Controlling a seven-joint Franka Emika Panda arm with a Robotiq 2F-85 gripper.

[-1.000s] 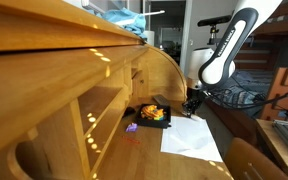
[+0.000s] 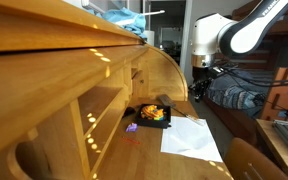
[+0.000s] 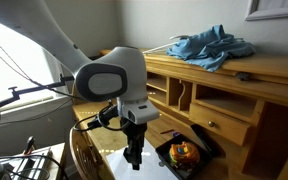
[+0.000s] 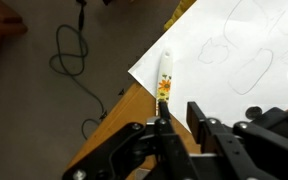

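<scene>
In the wrist view, a slim white object with a yellow flower pattern [image 4: 165,78] lies across the picture over a corner of the white paper [image 4: 229,60], its lower end at my left fingertip. My gripper has its two dark fingers close together. That object is not held between them but lies beyond the left finger, down on the desk. Exterior view 2 has the gripper [image 3: 134,155] pointing down above the paper [image 3: 149,165], near the desk's open side. From exterior view 1 the gripper [image 2: 196,92] appears raised over the far right of the paper [image 2: 191,140].
A black tray [image 2: 142,118] holding orange and yellow things [image 2: 152,112] stands left of the paper. A small purple item [image 2: 132,127] is nearer the shelves. Blue cloth [image 3: 209,47] lies on the upper ledge. The wooden chair [image 2: 249,160] is close to the desk's front.
The arm has risen and swung outward, and its gripper now hangs higher above the paper's far right corner. Tray and paper have stayed where they were.
</scene>
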